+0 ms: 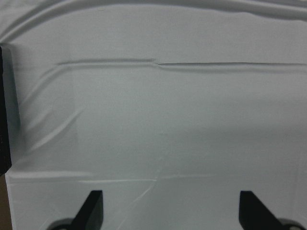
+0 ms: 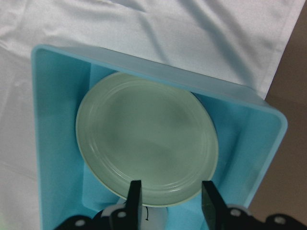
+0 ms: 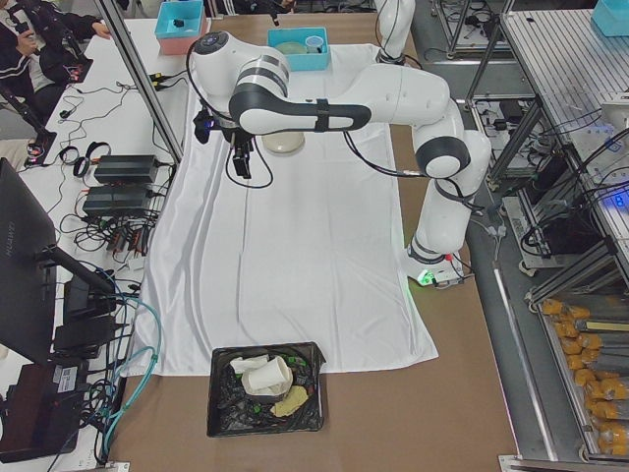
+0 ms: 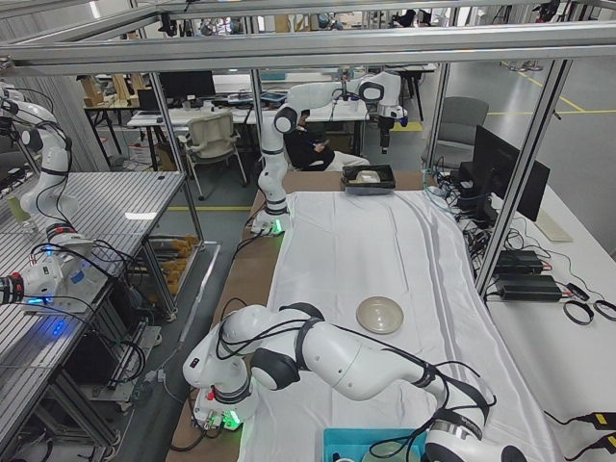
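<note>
My left gripper stands open over the white cloth (image 1: 182, 120), nothing between its fingers. My right gripper is open above a blue bin (image 2: 55, 134), which holds a pale green plate (image 2: 146, 134) and a white cup (image 2: 155, 218) at its lower side. A cream plate (image 4: 379, 314) lies on the cloth between the two arms, partly hidden in the camera left view.
A black lined bin (image 3: 231, 413) with white items and a yellowish piece sits at the left arm's end of the table. Most of the cloth is clear. Monitors, cables and power boxes crowd one side.
</note>
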